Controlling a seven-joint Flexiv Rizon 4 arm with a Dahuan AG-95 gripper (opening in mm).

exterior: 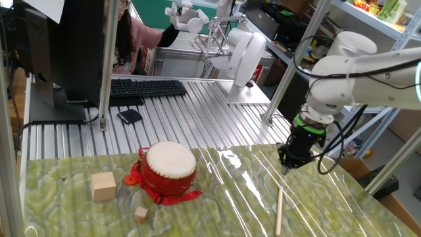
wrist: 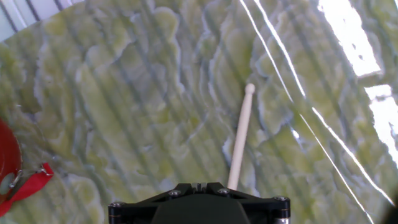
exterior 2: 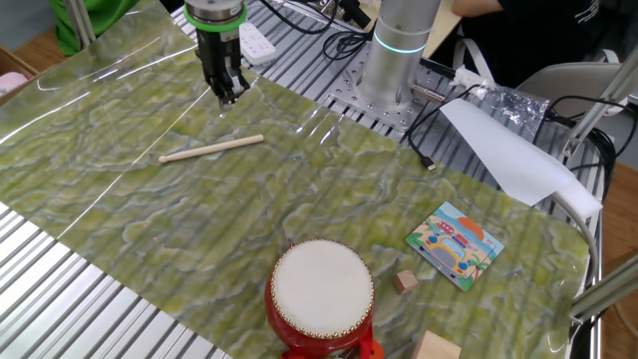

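Note:
A pale wooden stick [exterior 2: 211, 149] with a rounded tip lies flat on the green marbled mat. In the wrist view the stick [wrist: 241, 137] runs down until my gripper hides its lower end. My black gripper [exterior 2: 229, 103] hangs above the mat beyond the stick, apart from it; in exterior view 1 the gripper [exterior: 287, 170] is just past the far end of the stick [exterior: 279, 212]. The fingers look shut, with nothing showing between them. A red drum [exterior: 171, 169] with a cream skin and red ribbon stands on the mat, well away from my gripper.
A larger wooden block [exterior: 103, 187] and a small wooden cube [exterior: 140, 214] rest near the drum. A colourful picture card [exterior 2: 456, 245] lies flat near the mat's edge. Around the stick the mat is bare. A keyboard [exterior: 148, 88] sits on the slatted table behind.

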